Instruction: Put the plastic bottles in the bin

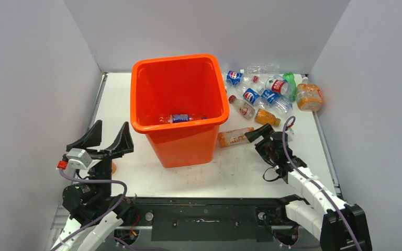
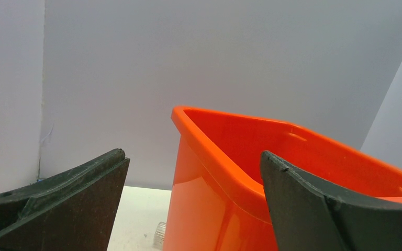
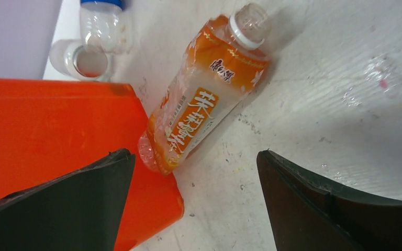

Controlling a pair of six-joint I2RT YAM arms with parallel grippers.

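Note:
An orange bin point(image 1: 186, 149) stands mid-table, with a blue-labelled bottle point(image 1: 179, 118) on its floor. Against its lower right side lies an orange-labelled bottle point(image 1: 234, 137), its base touching the bin wall in the right wrist view. My right gripper point(image 1: 251, 135) is at the neck end of this bottle in the top view; in its wrist view the open fingers point(image 3: 314, 204) have bare table and bin between them, and the bottle point(image 3: 204, 94) lies ahead of them. Left of the bin, my left gripper point(image 1: 103, 137) stands open and empty, the bin rim point(image 2: 214, 157) ahead of it.
Several bottles crowd the back right, among them a red-capped clear bottle point(image 1: 242, 107), a small orange bottle point(image 1: 267, 117), a green bottle point(image 1: 289, 83) and a large orange-labelled jug point(image 1: 309, 97). Walls close in on three sides. The front of the table point(image 1: 214, 180) is clear.

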